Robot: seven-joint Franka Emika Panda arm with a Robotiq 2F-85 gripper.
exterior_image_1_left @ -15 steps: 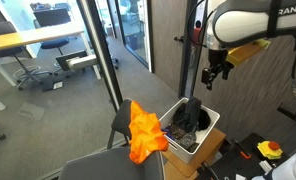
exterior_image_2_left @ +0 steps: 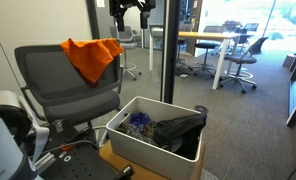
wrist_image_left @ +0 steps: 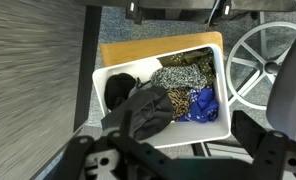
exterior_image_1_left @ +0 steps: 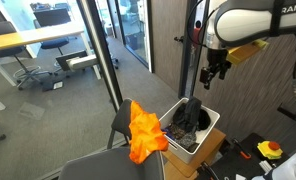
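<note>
High above a white box [exterior_image_2_left: 148,152], my gripper [exterior_image_1_left: 216,78] hangs with its fingers apart and nothing between them. Inside the box, dark grey or black cloth [wrist_image_left: 138,108] fills one side in the wrist view. Beside it lie a patterned cloth [wrist_image_left: 178,77] and a blue cloth [wrist_image_left: 202,104]. One end of the dark cloth rises to the box's rim in exterior view 1. An orange cloth [exterior_image_1_left: 145,132] is draped over the back of a grey chair [exterior_image_2_left: 63,85], away from the gripper.
The box stands on a wooden surface [wrist_image_left: 153,48]. A wheeled chair base [wrist_image_left: 256,62] is close beside it in the wrist view. A red and yellow object [exterior_image_1_left: 269,150] sits near the robot's base. A dark vertical post [exterior_image_2_left: 170,50] rises behind the box.
The arm has shifted very slightly, as its lettering shows. The box, its contents and the orange cloth look unchanged.
</note>
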